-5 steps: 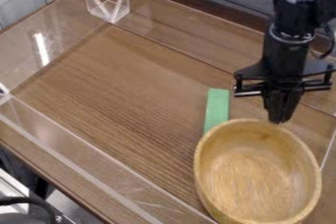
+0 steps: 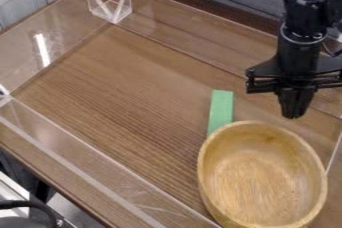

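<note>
My black gripper [image 2: 293, 103] hangs at the right of the camera view, shut, with nothing visible between its fingers, just behind and above a large beige oval bowl [image 2: 261, 210]. A flat green block [image 2: 221, 106] lies left of the gripper, its lower end at the bowl's far-left rim.
A clear plastic holder [image 2: 110, 2] stands at the back left. The wide left and middle of the wooden surface [image 2: 100, 97] is bare. A black cable lies at the lower left corner.
My gripper has moved right and slightly up, away from the green block and the bowl's far rim. The bowl and block have not visibly moved.
</note>
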